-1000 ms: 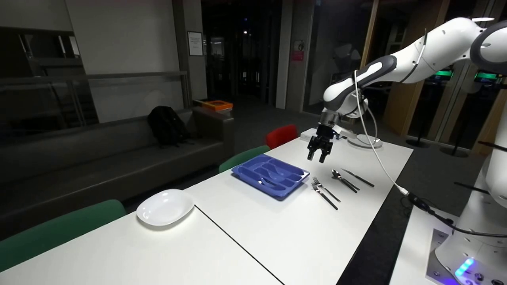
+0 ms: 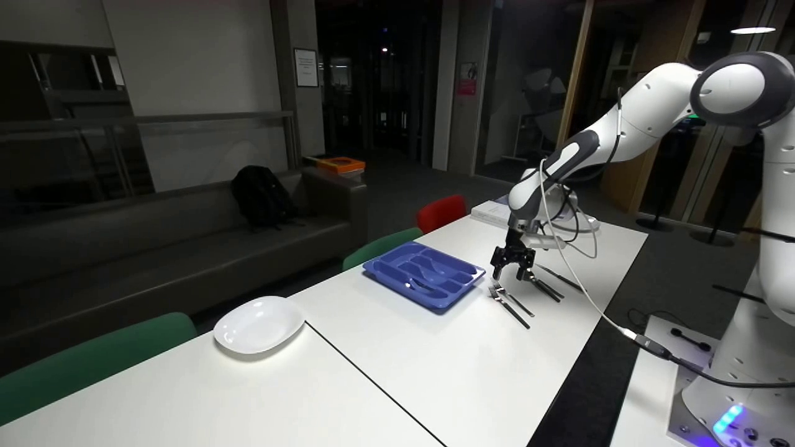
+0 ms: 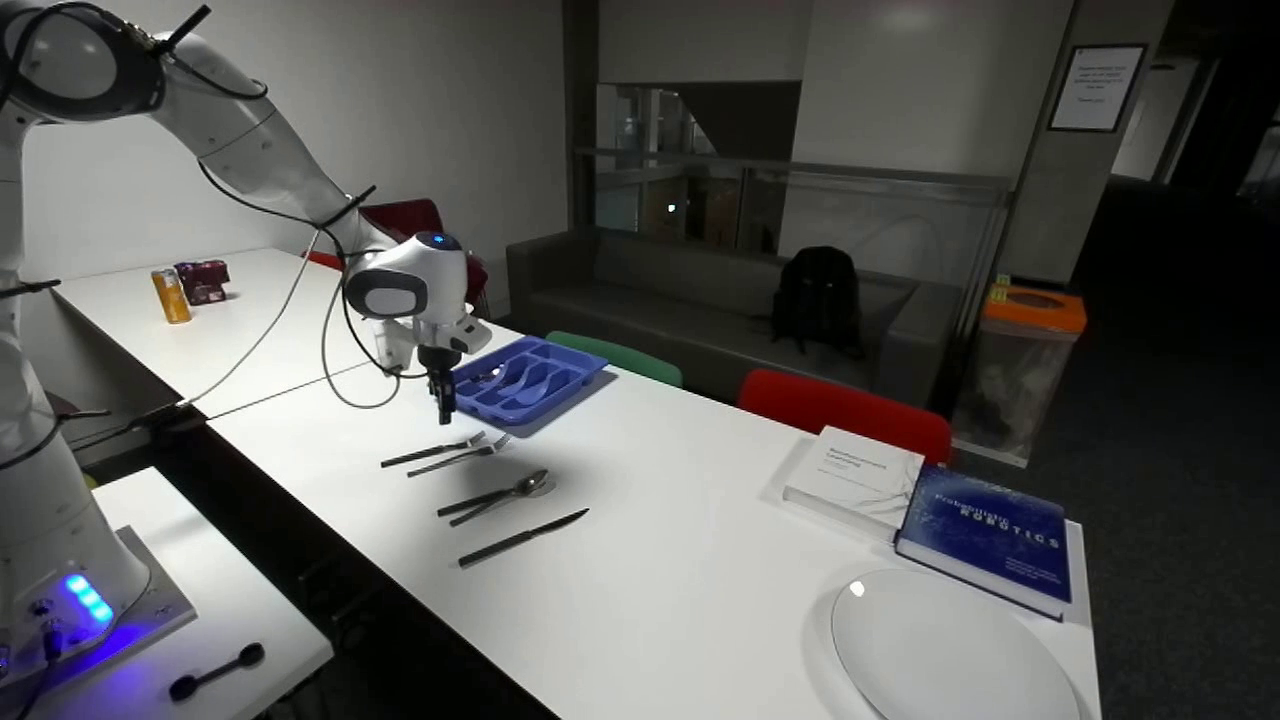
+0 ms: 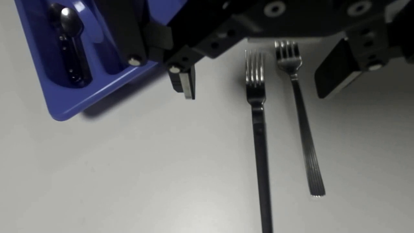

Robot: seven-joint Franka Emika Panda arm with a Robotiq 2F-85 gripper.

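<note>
My gripper is open, its fingers (image 4: 188,83) spread wide with nothing held between them. Below and between them on the white table lie a black-handled fork (image 4: 262,155) and, to its right, an all-metal fork (image 4: 306,136), tines towards the gripper. At upper left in the wrist view is the corner of a blue cutlery tray (image 4: 60,110); spoons (image 4: 71,23) rest in one compartment. Exterior view 2 shows the gripper (image 3: 441,402) above the table near the tray (image 3: 528,414), close to the forks' tines.
Two spoons (image 3: 528,482) and a knife (image 3: 528,538) lie on the table beyond the forks. Books (image 3: 984,528) and a white plate (image 3: 948,654) occupy one end; a white dish (image 2: 259,325) stands past the tray. A cable (image 2: 585,290) hangs from the arm.
The gripper has come down towards the table and a little nearer the forks. The tray and cutlery look unmoved.
</note>
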